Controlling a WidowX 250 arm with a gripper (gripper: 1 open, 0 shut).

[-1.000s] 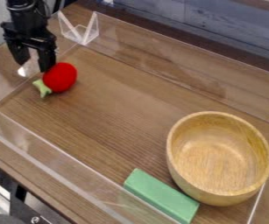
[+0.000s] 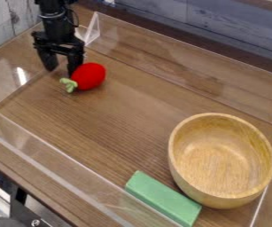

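The black gripper hangs at the upper left, its fingers low over the wooden table. Just to its right and front lies a red round object with a pale green tip pointing down-left, like a strawberry or vegetable toy. The gripper looks open, though its fingers are small and dark. I cannot tell whether they touch the red object.
A large yellow bowl stands at the right, with a green block at the bottom in front of it. The middle of the table is clear.
The gripper has moved to the right from the left edge. The red object has also shifted right.
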